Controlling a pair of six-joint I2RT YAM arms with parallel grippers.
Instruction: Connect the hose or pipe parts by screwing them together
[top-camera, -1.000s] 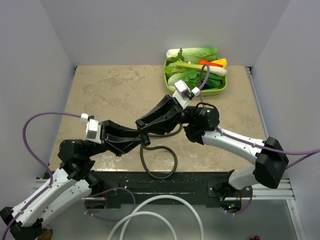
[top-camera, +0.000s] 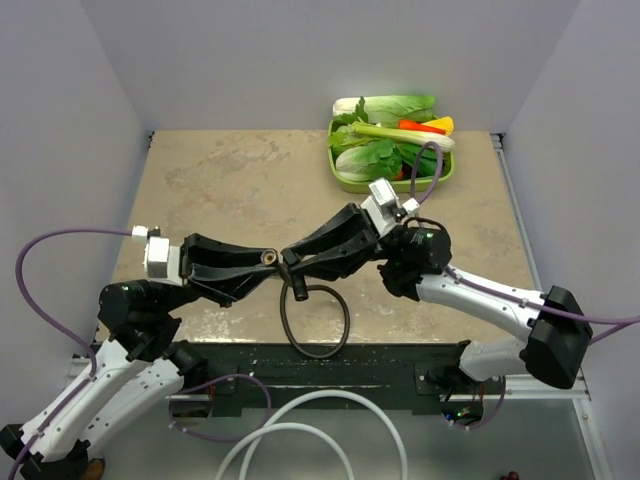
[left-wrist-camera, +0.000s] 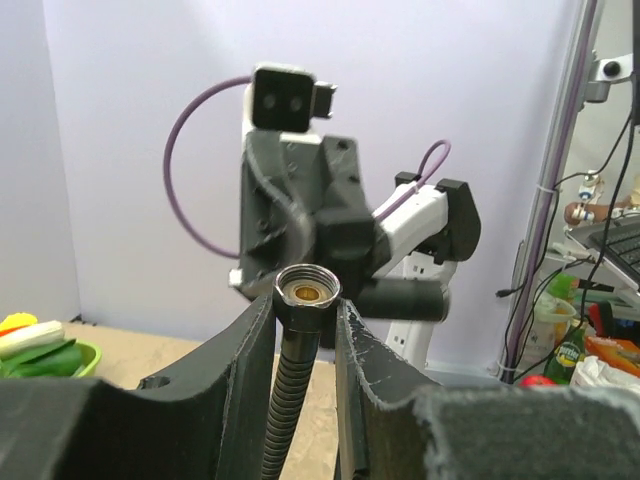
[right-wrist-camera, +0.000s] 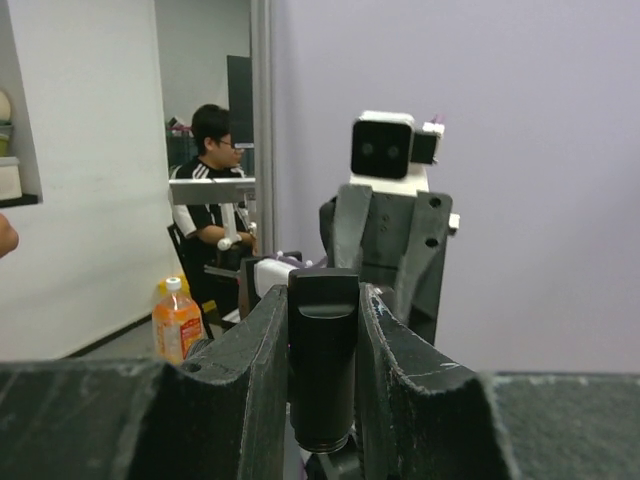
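Observation:
A dark ribbed hose (top-camera: 340, 310) hangs in a loop below both grippers. Its metal hex end fitting (left-wrist-camera: 306, 300), a brass insert inside, stands upright between the fingers of my left gripper (top-camera: 268, 262), which is shut on it. Close to its right, my right gripper (top-camera: 292, 258) is shut on a black cylindrical piece (right-wrist-camera: 320, 360), seen upright between its fingers in the right wrist view. In the top view the two grippers nearly meet over the worktop; I cannot tell whether the two pieces touch.
A green basket of vegetables (top-camera: 390, 150) stands at the back right of the beige worktop (top-camera: 210, 170). The back left is clear. White tubing (top-camera: 390, 430) loops below the front edge. Grey walls enclose both sides and the back.
My left gripper has moved left, exposing the fitting in the top view. My right gripper's wrist has shifted and turned, and the hose's loop has narrowed.

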